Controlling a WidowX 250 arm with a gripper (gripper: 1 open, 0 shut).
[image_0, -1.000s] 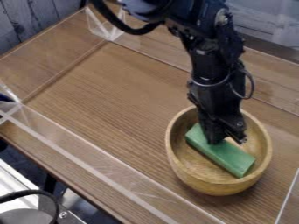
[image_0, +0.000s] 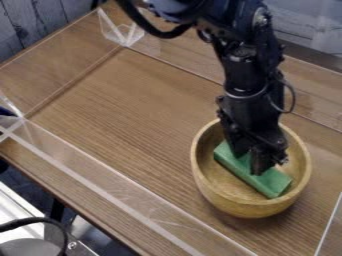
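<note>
A wooden bowl (image_0: 225, 200) stands at the right side of the table. In it lies a green rectangular block (image_0: 267, 182), tilted diagonally. The black gripper (image_0: 254, 155) reaches down from the top of the view into the bowl, over the upper end of the block. Its fingertips are dark and overlap, so whether they grasp the block cannot be made out.
The wooden table (image_0: 107, 110) is bare to the left and behind. Clear panels edge it at the top and left. Dark and white equipment sits at the lower left corner, off the tabletop.
The gripper has shifted slightly, its fingers now lower and at a different angle over the block. The bowl and block have moved very little.
</note>
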